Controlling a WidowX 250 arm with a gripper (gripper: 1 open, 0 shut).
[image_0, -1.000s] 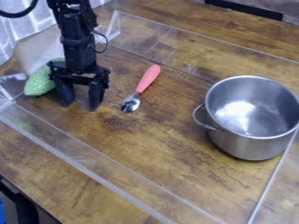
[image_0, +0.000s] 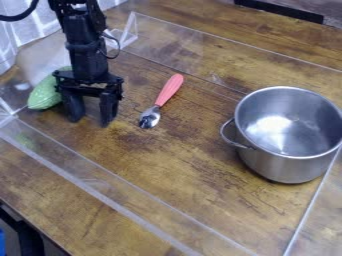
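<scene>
My black gripper (image_0: 90, 100) is low over the wooden table at the left, its fingers pointing down; whether it is open or shut is unclear. A green object (image_0: 46, 94) lies just behind and left of it, partly hidden by it. A spoon with a red handle (image_0: 170, 88) and metal head lies to the gripper's right. A steel pot (image_0: 283, 138) with handles stands at the right of the table.
Clear plastic walls (image_0: 120, 206) border the work area along the front, sides and back. The middle and front of the wooden table (image_0: 174, 170) are bare.
</scene>
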